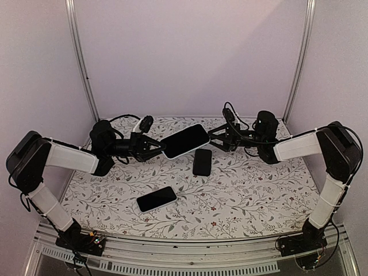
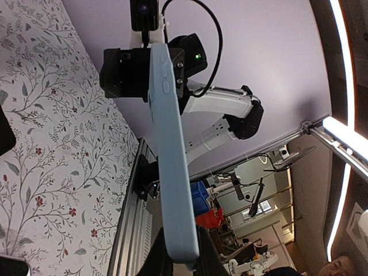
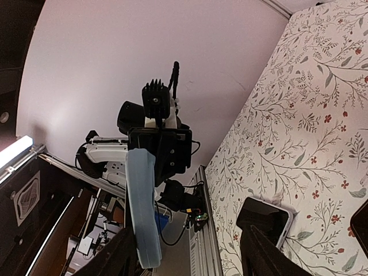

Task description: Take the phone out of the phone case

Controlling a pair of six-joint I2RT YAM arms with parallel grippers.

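Observation:
A black-screened phone (image 1: 185, 141) in a pale blue case is held aloft between the two arms. My left gripper (image 1: 162, 149) is shut on its left end; in the left wrist view the case (image 2: 172, 172) appears edge-on, running up from between the dark fingers. At the far end is my right gripper (image 1: 213, 137), its fingers apart. From the right wrist view, the case's near end (image 3: 150, 253) lies close to the left-hand finger (image 3: 118, 259), with a wide gap to the other finger (image 3: 259, 253). Whether that finger touches the case is unclear. No separation between phone and case shows.
Flat on the flowered tabletop lie a dark rectangular item (image 1: 202, 162) below the phone's right end, and another black-faced item with a pale edge (image 1: 157, 199) nearer the front. Bare table (image 1: 253, 201) stretches across the front right.

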